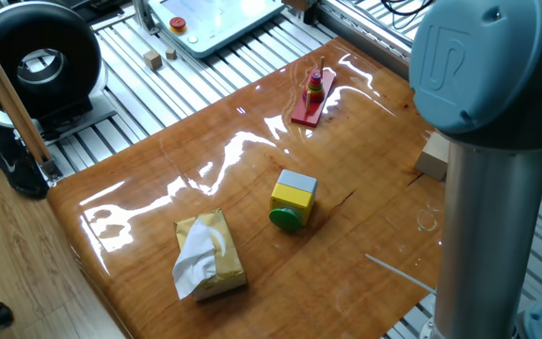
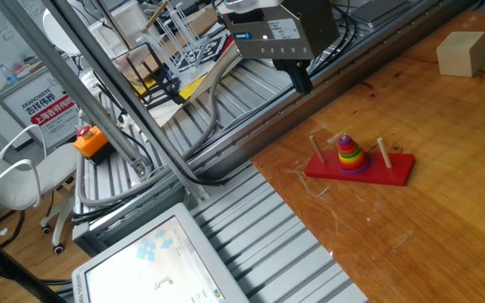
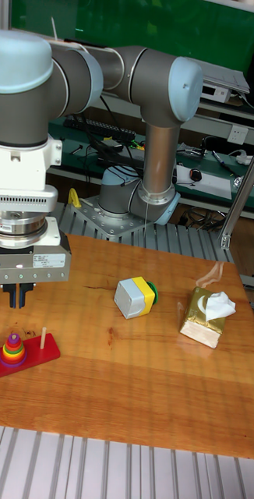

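My gripper hangs in the air, its dark fingers pointing down and seen close together; whether they are fully shut is unclear. Nothing shows held below them. In exterior view 3 it appears above and behind a red peg board. A cone of coloured rings sits on the board's middle peg, with bare pegs at both ends. A grey and yellow box with a green round end lies mid-table. Beside it is a gold tissue pack with a white tissue sticking out.
A plain wooden block stands on the wooden table, near the arm in exterior view 1. A tablet-like pendant with a red button lies off the table on the slatted frame. Much of the tabletop is bare.
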